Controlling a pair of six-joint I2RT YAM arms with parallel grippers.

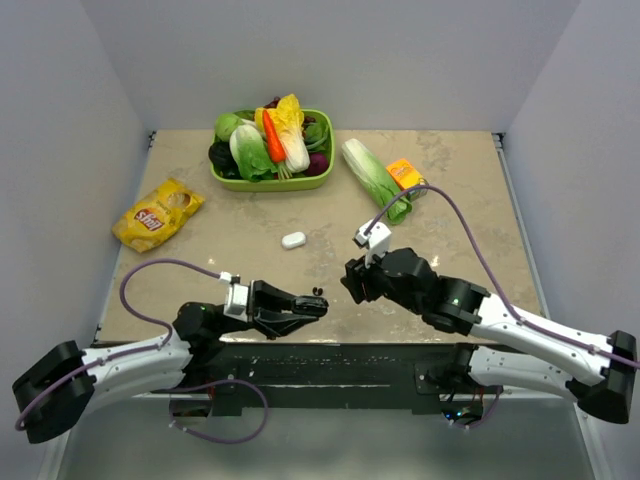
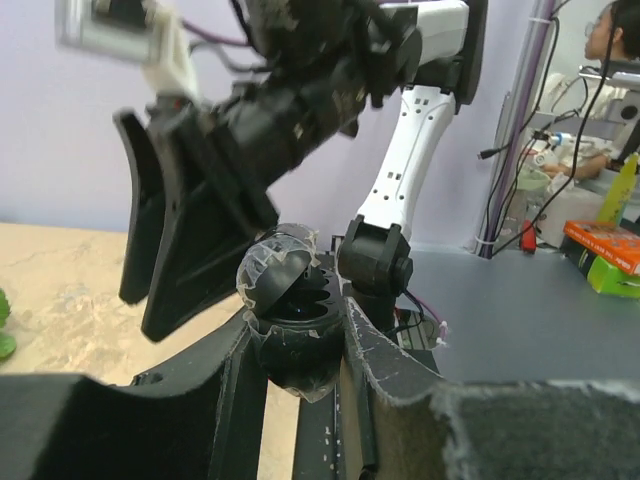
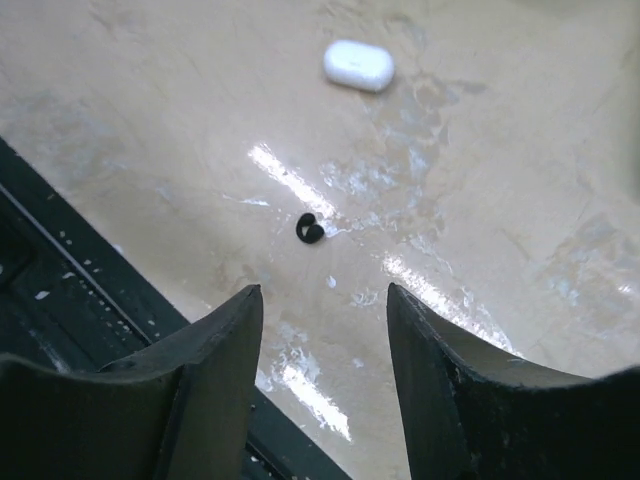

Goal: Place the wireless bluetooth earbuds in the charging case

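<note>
My left gripper (image 1: 306, 308) is shut on the black charging case (image 2: 300, 335), held above the table's front edge. In the left wrist view the case's lid (image 2: 276, 264) stands raised and dark recesses show inside. Whether an earbud sits in them is hard to tell. A small black earbud (image 3: 311, 229) lies on the table in the right wrist view; its dark form could be one piece or two touching. My right gripper is open, nothing between its fingers, with the earbud beyond its tips. From above, the earbud (image 1: 318, 291) shows right beside the left gripper's tips.
A white rounded case (image 1: 293, 240) lies mid-table. Farther back are a green basket of vegetables (image 1: 270, 184), a yellow chip bag (image 1: 158, 215), a cabbage (image 1: 375, 178) and an orange box (image 1: 405, 174). The table between the white case and the grippers is bare except for the small black earbud.
</note>
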